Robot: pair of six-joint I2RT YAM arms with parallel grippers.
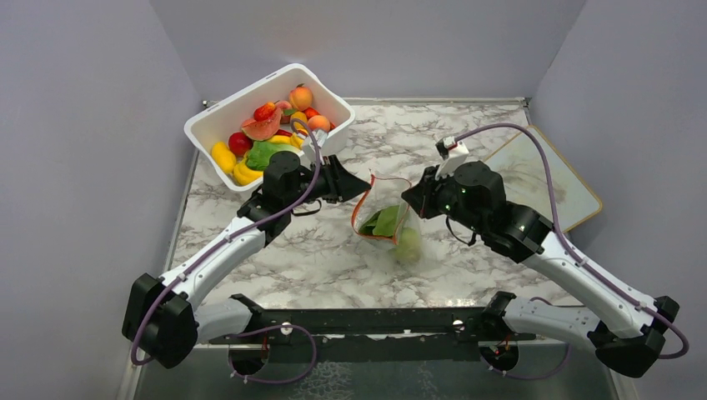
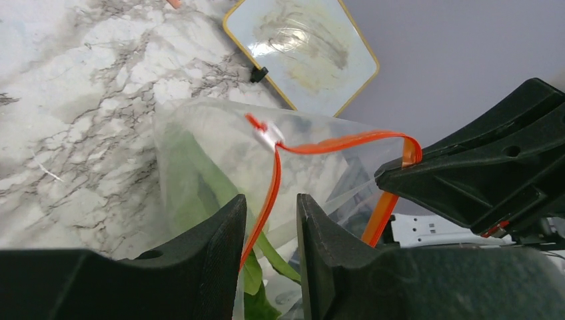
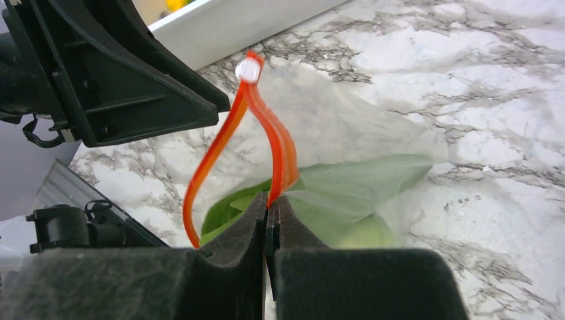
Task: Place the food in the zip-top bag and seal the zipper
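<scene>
The clear zip bag (image 1: 383, 196) stands on the marble table with its orange-edged mouth apart and green leafy food (image 1: 383, 221) inside; a pale green shape shows low in it. My right gripper (image 1: 410, 200) is shut on the bag's rim, where the orange strip (image 3: 280, 153) runs into its fingertips (image 3: 260, 220). My left gripper is part open beside the other side of the mouth, with the orange strip and white slider (image 2: 270, 137) showing beyond its fingers, which appear clear of them.
A white bin (image 1: 200, 133) full of fruit and vegetables stands at the back left. A board (image 1: 567, 167) with a yellow edge lies at the right. The table's back middle and front are clear.
</scene>
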